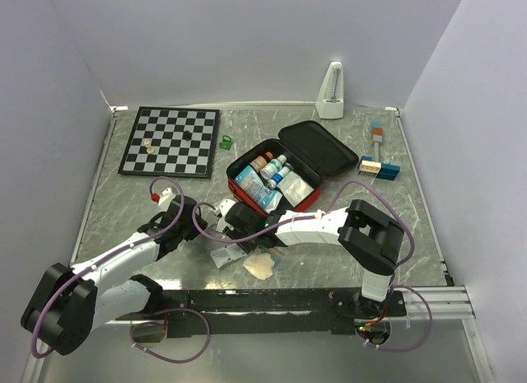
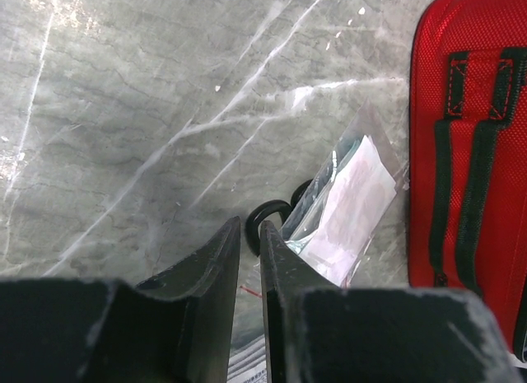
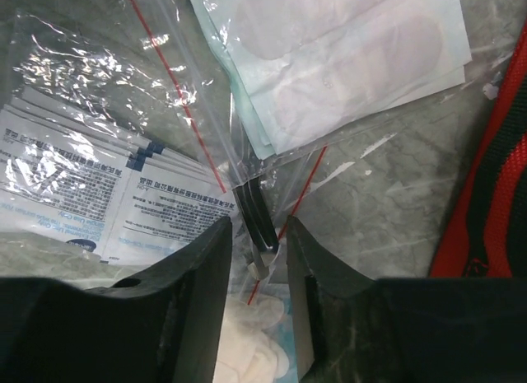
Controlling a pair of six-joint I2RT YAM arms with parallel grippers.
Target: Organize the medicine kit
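Observation:
In the left wrist view, my left gripper is nearly shut but empty above a black-handled tool, whose black ring handle (image 2: 265,208) shows just beyond the fingertips. A clear bag of pale patches (image 2: 354,193) lies against that handle. The right wrist view has my right gripper part open, its fingers either side of a slim black piece with a metal end (image 3: 257,218). The patch bag (image 3: 329,62) spreads just beyond it. To the left is a bag of wipe sachets (image 3: 107,177); a bag of cream gloves (image 3: 243,342) lies below, partly covered by the fingers.
Behind the grippers sits the open red-and-black case (image 1: 310,203), with bottles (image 1: 272,167) and packets (image 1: 295,188) inside and its lid (image 1: 319,147) folded back. A chessboard (image 1: 169,140) occupies the back left. Free table shows at the right.

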